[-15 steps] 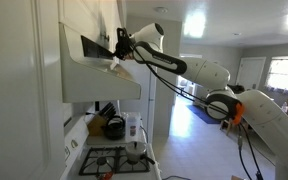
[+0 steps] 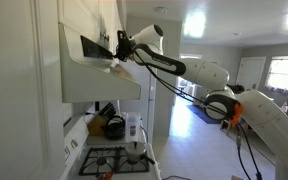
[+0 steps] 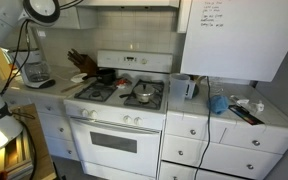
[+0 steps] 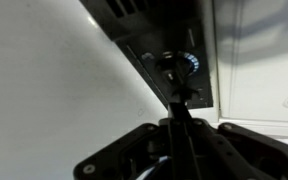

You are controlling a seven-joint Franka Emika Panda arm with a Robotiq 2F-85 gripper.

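Observation:
High above the stove, my gripper (image 2: pixel 118 58) reaches to the front of the white hood (image 2: pixel 106 85). In the wrist view the narrow dark fingers of the gripper are together, and nothing shows between them. Their tips lie over a dark control panel (image 4: pixel 200 96), close to a round knob with a pale blue marked ring (image 4: pixel 192 62). Whether the tips touch the knob cannot be told. Only part of the arm (image 3: pixel 74 10) shows at the top left of the second exterior view, with the gripper itself out of sight there.
Below stands a white stove (image 3: pixel 119 135) with a pot (image 3: pixel 143 93) on it. A clear pitcher (image 3: pixel 179 86) and a blue cloth (image 3: pixel 218 103) lie along the right counter. A tall white cabinet side (image 2: pixel 19 90) stands close on the left.

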